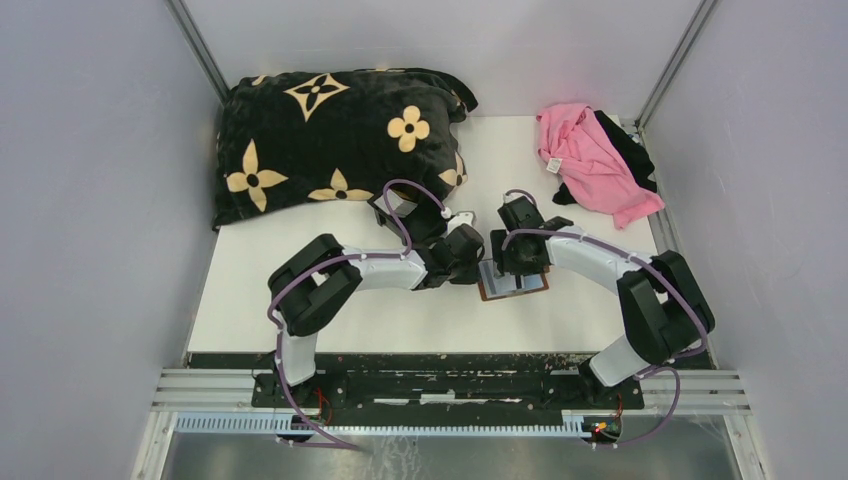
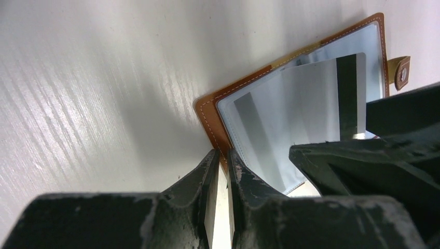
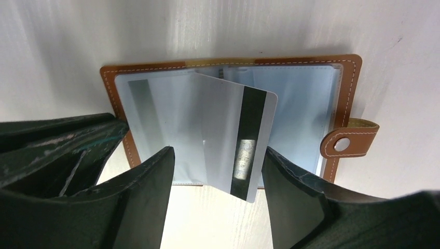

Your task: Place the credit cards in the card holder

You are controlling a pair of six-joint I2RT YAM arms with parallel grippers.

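The brown leather card holder [image 3: 342, 104] lies open on the white table, clear sleeves up, its snap strap [image 3: 350, 140] at the right in the right wrist view. A pale card with a dark stripe [image 3: 228, 135] lies tilted over the sleeves, its striped end beside a finger of my right gripper, which is open over the holder. My left gripper is shut on the holder's left edge, at its brown border. In the top view both grippers hide much of the holder [image 1: 515, 290].
A black patterned cushion [image 1: 330, 140] covers the back left, with a dark box [image 1: 395, 210] before it. Pink and black cloths [image 1: 590, 160] lie at the back right. The table's front left [image 1: 240, 300] is clear.
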